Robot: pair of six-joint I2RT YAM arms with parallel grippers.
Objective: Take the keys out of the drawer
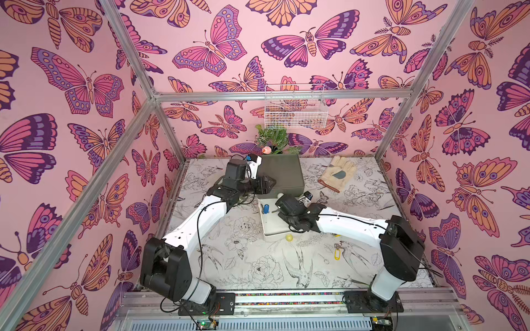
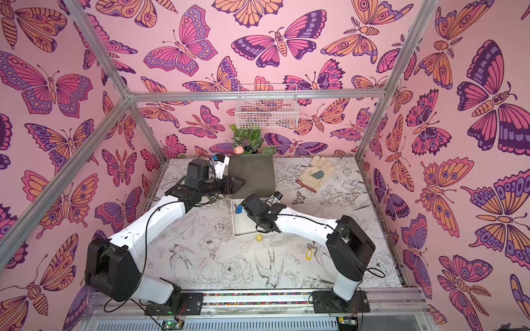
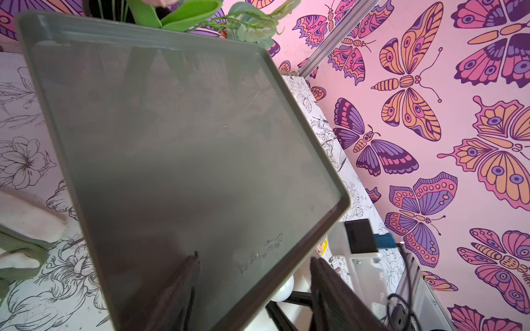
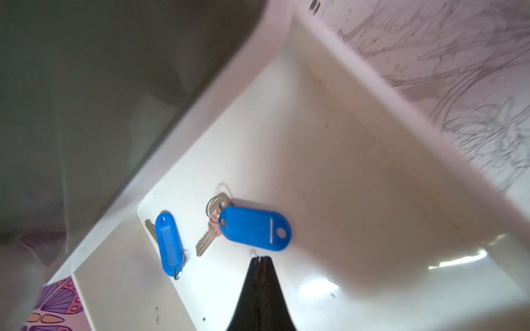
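Two blue key tags with keys, a larger one (image 4: 254, 226) and a smaller one (image 4: 168, 242), lie in the pulled-out white drawer (image 4: 353, 165) under the dark olive top (image 3: 187, 143). My right gripper is shut, nothing visible between its fingertips, pointing just beside the larger tag; in the top views it covers part of the drawer. My left gripper stands open over the front edge of the olive top, fingers either side of it; whether they touch it is unclear.
A glove (image 1: 336, 175) lies at the back right. A yellow ball (image 1: 288, 237) and a yellow tag (image 1: 336, 252) lie on the table. A plant (image 1: 276, 138) stands behind the unit; the front left of the table is clear.
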